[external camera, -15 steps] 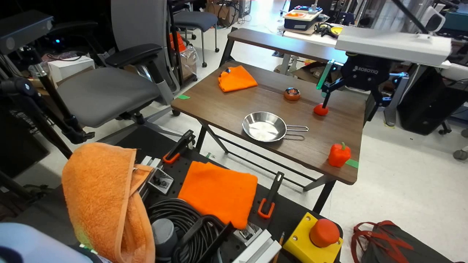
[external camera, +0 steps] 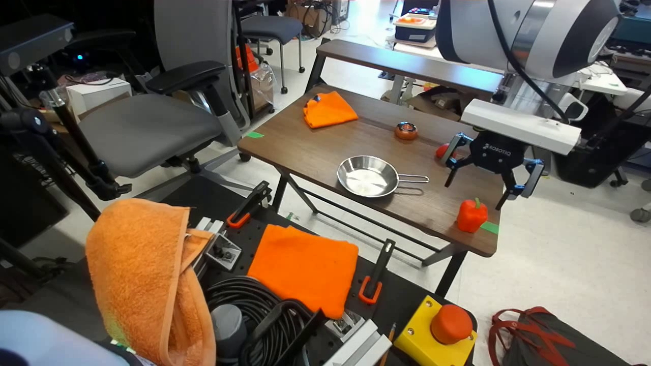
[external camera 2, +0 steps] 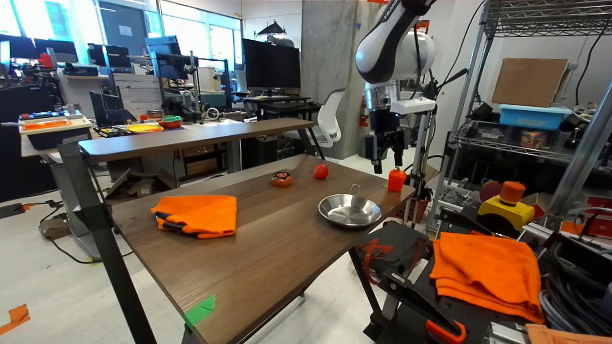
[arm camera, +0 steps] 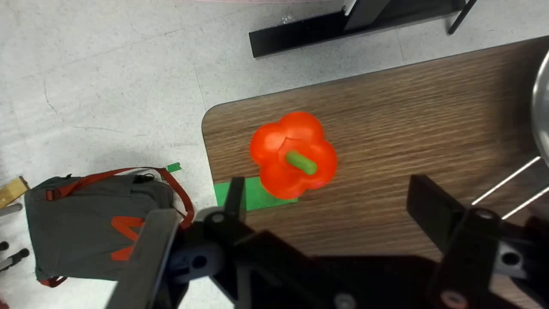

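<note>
An orange-red bell pepper [external camera: 471, 216] with a green stem stands upright at a corner of the wooden table, beside a strip of green tape. Wide open above the tabletop is my gripper [external camera: 476, 194], its fingers apart and empty. In the wrist view the pepper [arm camera: 293, 154] shows from above, ahead of the gap between the fingertips. A steel pan [external camera 2: 350, 210] rests near the table edge, its wire handle toward the pepper's end. Farther back are a red tomato-like object [external camera 2: 321, 171] and a small orange-brown round object [external camera 2: 281, 179].
A folded orange cloth [external camera: 330, 110] lies at the table's far end. Behind the table runs a raised shelf [external camera: 409, 64]. The middle of the tabletop is bare. A black side bench in front carries another orange cloth [external camera: 305, 266] and a yellow emergency-stop box [external camera: 421, 335].
My gripper has come lower and toward the pepper, and now partly covers the red round object in exterior view 1. The table's objects have stayed in place.
</note>
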